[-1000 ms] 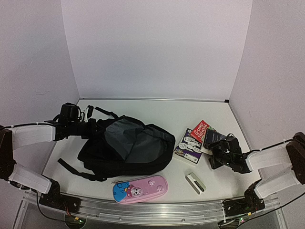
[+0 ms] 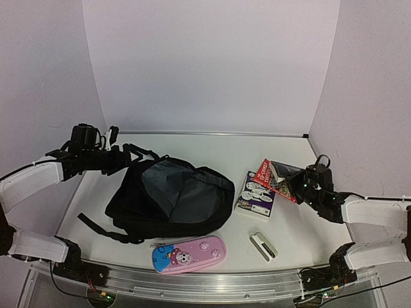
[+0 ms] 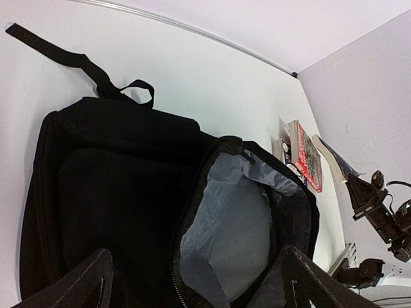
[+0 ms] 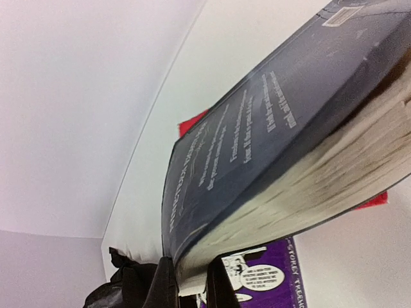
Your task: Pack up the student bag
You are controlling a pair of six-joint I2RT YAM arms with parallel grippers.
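Note:
The black backpack [image 2: 148,192] lies on its side with its grey-lined opening [image 3: 237,237] spread wide. Over its left end hangs my left gripper [image 2: 122,154], its fingers [image 3: 83,282] far apart and nothing between them. My right gripper is shut on the corner of a dark grey book [image 4: 257,122], which is tilted and raised off the table. Under it lie a red book [image 2: 261,173] and a purple book [image 2: 255,200]. At the front are a pink pencil case [image 2: 199,251] and a small white-and-green item [image 2: 263,246].
A loose strap [image 2: 103,230] trails from the bag's left side. White table [image 2: 218,151] is bare behind the bag and at the front right. Walls rise at the back and both sides.
My right gripper has risen with the dark book, which lay on the table before. The left gripper has moved up and slightly away from the bag. The bag has hardly shifted.

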